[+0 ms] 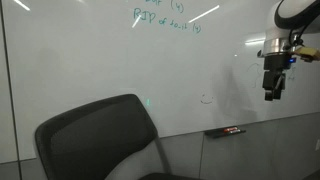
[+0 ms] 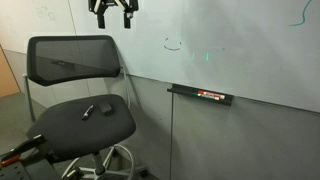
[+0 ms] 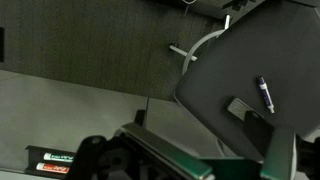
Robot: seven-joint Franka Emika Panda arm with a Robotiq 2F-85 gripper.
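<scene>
My gripper point(image 2: 114, 20) hangs high above the black office chair point(image 2: 75, 128), in front of the whiteboard. Its two fingers stand apart, open, with nothing between them. On the chair seat lie a marker point(image 3: 265, 94), white with a dark blue part, and a dark block that looks like an eraser point(image 3: 249, 120). They rest side by side, well below the gripper in the wrist view. In exterior view 1 the gripper point(image 1: 272, 94) is at the right edge, while the seat's top is mostly out of frame.
A narrow black tray point(image 2: 217, 99) on the whiteboard's lower edge holds red and green markers point(image 3: 54, 168). The whiteboard point(image 1: 100, 70) bears handwriting and a small smile drawing. The chair's backrest point(image 2: 72, 58) rises beside the seat. Open floor point(image 3: 90, 50) shows beyond the chair.
</scene>
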